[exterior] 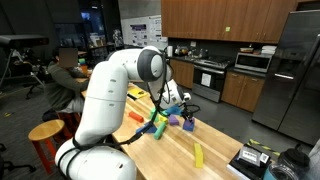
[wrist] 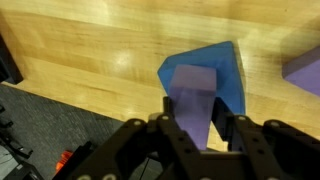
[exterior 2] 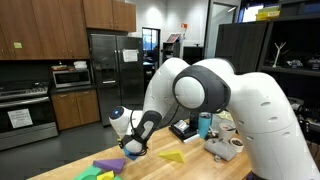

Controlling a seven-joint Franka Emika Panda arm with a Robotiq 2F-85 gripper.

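Note:
In the wrist view, my gripper is shut on a purple block [wrist: 194, 88], with one dark finger on each side of it. A blue block [wrist: 222, 62] with angled edges shows beneath the purple one, on the wooden table. Whether the two touch cannot be told. From the first exterior side, the gripper [exterior: 187, 115] is low over the table, close above the small blue block [exterior: 188, 126]. In the second exterior view, the blue block [exterior 2: 131, 153] shows under the gripper.
Another purple block [wrist: 304, 70] lies to the right in the wrist view. A yellow block [exterior: 198, 155] lies apart on the wooden table [exterior: 165, 155]. Coloured blocks crowd the arm's side, and a blue cup [exterior 2: 204, 125] stands near the far edge. The table's front right holds a dark box and a dark lidded bottle.

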